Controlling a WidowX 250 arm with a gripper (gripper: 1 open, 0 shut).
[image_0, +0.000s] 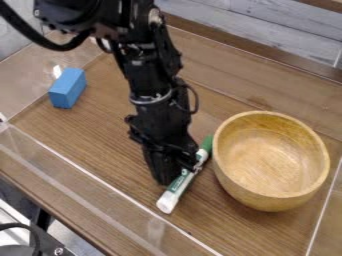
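The black robot gripper (171, 166) reaches down from the top into the middle of the table, low over a white and green marker-like object (178, 192) that lies diagonally just left of the bowl. Its lower parts are dark and overlap, so whether the fingers are apart or on the object is hard to make out. The green end of the object shows behind the gripper's right side.
A large yellow bowl (270, 160) sits at the right, close beside the gripper. A blue block (67, 88) lies at the upper left. The wooden table (80, 160) is otherwise clear at the left, and a pale wall runs along the back.
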